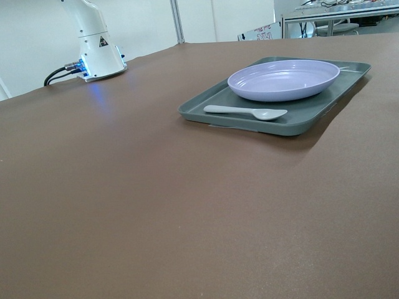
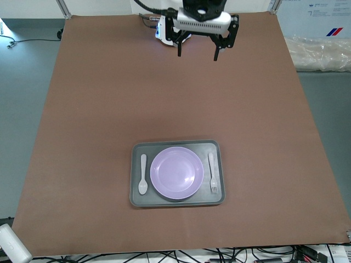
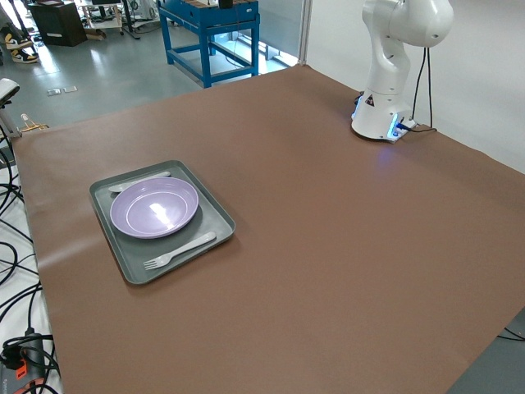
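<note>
A grey tray (image 2: 214, 197) lies on the brown table near its front edge in the left view. It holds a lilac plate (image 2: 176, 173), with a white spoon (image 2: 142, 184) on the left and a white fork (image 2: 213, 181) on the right. My gripper (image 2: 197, 55) hangs at the far end of the table, well away from the tray, its two black fingers apart and nothing visible between them. The top view shows the tray (image 1: 299, 126) too; the gripper is out of that view and out of the right view.
The table (image 2: 98, 109) is bare apart from the tray. My white arm base (image 3: 381, 119) stands at one edge, with cables behind it. Cables run along the front edge beside the tray's side.
</note>
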